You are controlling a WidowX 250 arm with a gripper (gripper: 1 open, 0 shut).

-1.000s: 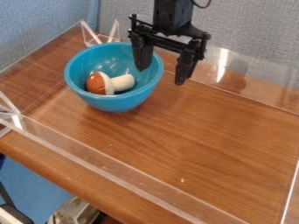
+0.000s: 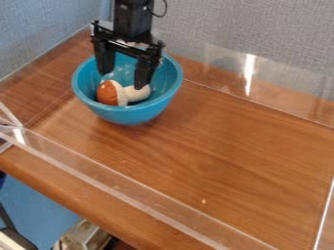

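Note:
A light blue bowl (image 2: pixel 131 114) stands on the wooden table at the left of the view. Inside it lies an object with an orange-red rounded end (image 2: pixel 109 93) and a cream-white part (image 2: pixel 135 94). My black gripper (image 2: pixel 128 70) hangs from above over the bowl, its open fingers reaching down inside the rim on either side above that object, with nothing visibly held.
The wooden table (image 2: pixel 229 171) is bare across the middle and right. A grey wall (image 2: pixel 248 49) runs along the back. Clear plastic edging lines the left and front, with a blue surface (image 2: pixel 39 210) below at the lower left.
My gripper has moved left from the bowl's right side and the open table to over the bowl, and now sits above the object inside. The bowl looks unmoved.

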